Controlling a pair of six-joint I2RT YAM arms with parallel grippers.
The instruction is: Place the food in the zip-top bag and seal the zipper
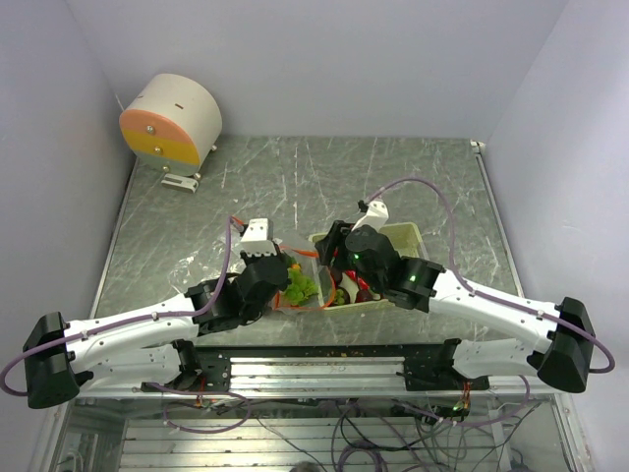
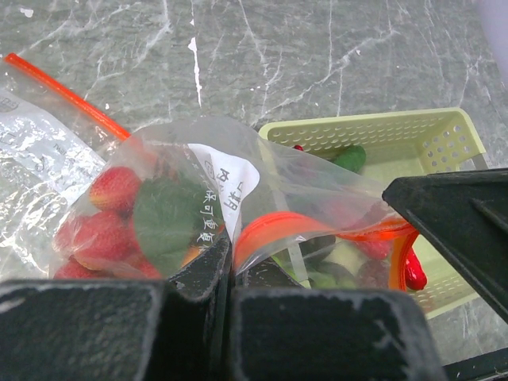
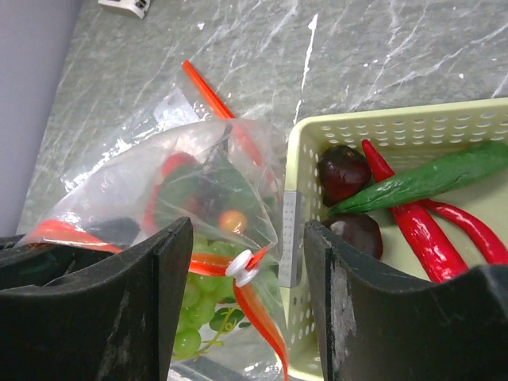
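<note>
A clear zip bag point(image 2: 182, 190) with an orange zipper and white slider point(image 3: 242, 268) holds strawberries, green grapes, leafy greens and a small orange fruit. My left gripper is shut on the bag's edge. My right gripper stands part open above the bag's mouth and the basket's near wall, with green grapes and a small orange fruit in the bag visible between its fingers. The pale green basket point(image 3: 476, 111) right of the bag holds red chilies point(image 3: 421, 234), a cucumber point(image 3: 436, 173) and dark round items point(image 3: 343, 173).
Another bag with an orange zipper point(image 2: 48, 143) lies flat at the left. A cream cylindrical object point(image 1: 169, 118) with a coloured face stands at the back left. The back and right of the marble table are otherwise clear.
</note>
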